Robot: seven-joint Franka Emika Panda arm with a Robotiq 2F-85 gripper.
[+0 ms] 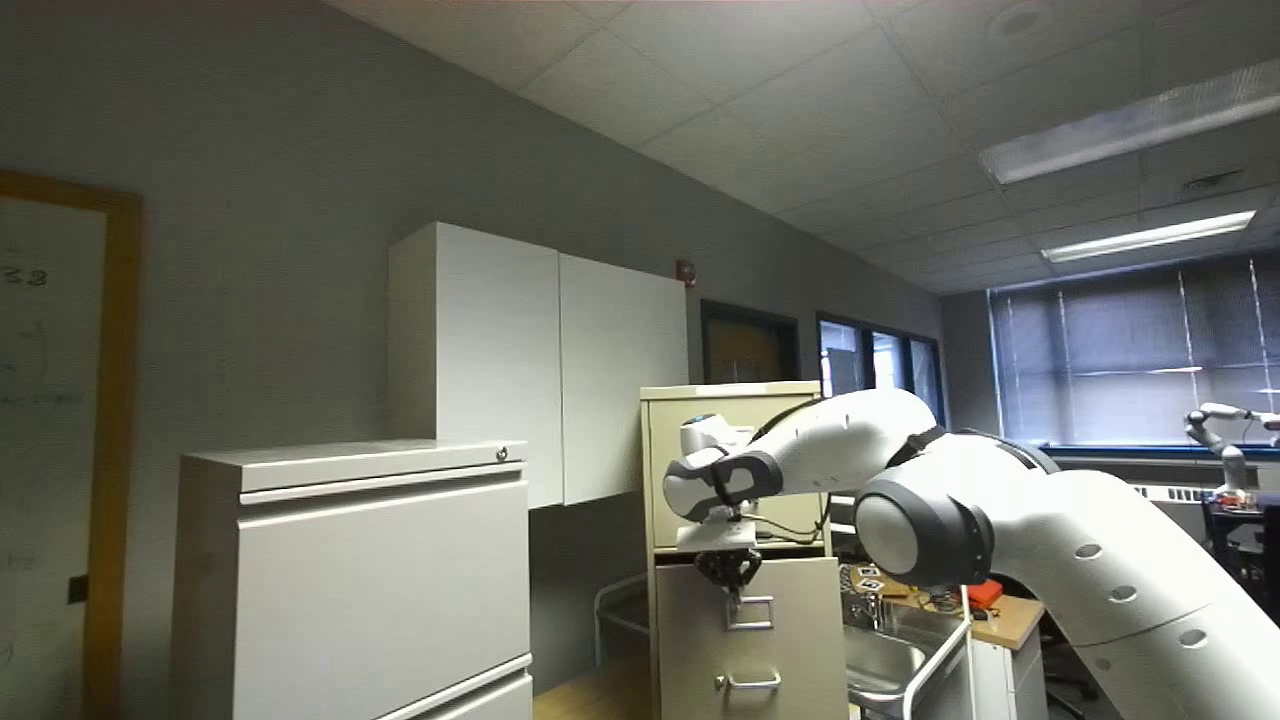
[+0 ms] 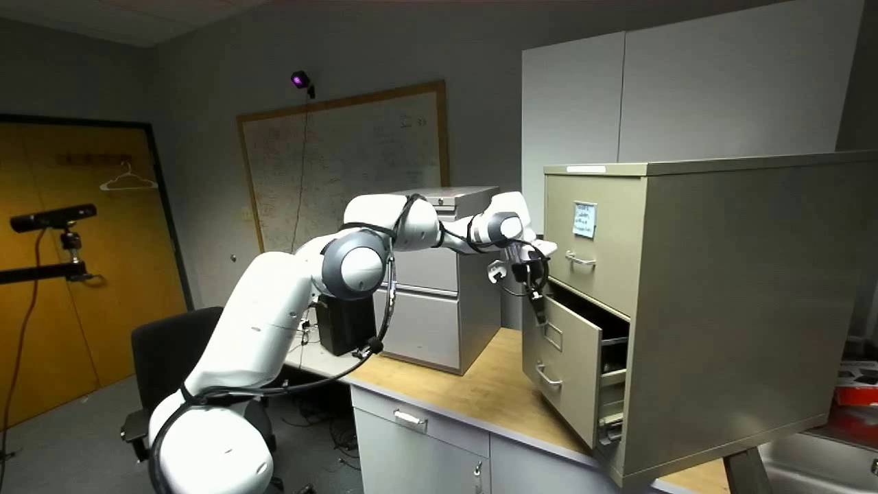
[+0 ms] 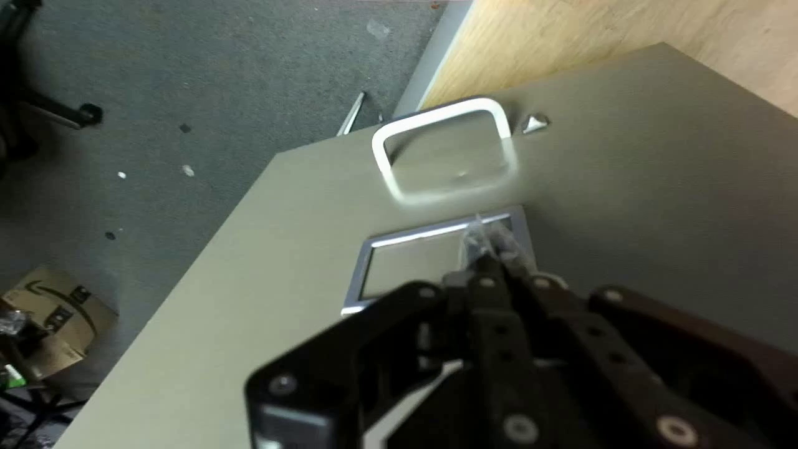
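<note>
A beige filing cabinet [image 2: 741,321] has its lower drawer [image 2: 568,362] pulled part way out. In the wrist view the drawer front carries a silver handle [image 3: 449,113] and a metal label frame [image 3: 434,234]. My gripper is shut, its fingertips over one end of the label frame; nothing shows between them. Exterior view 2 has the gripper [image 2: 539,313] at the outer face of the open drawer, near its upper edge and above the handle [image 2: 548,375]. Whether the fingertips touch the drawer front, I cannot tell. Above, the upper drawer [image 2: 594,234] is closed.
A grey cabinet [image 2: 477,280] stands on the wooden counter [image 2: 494,387], left of the beige one in exterior view 2. White wall cupboards [image 1: 504,348] hang behind. Beside the beige cabinet is a sink [image 1: 882,660]. Counter between the two cabinets is bare.
</note>
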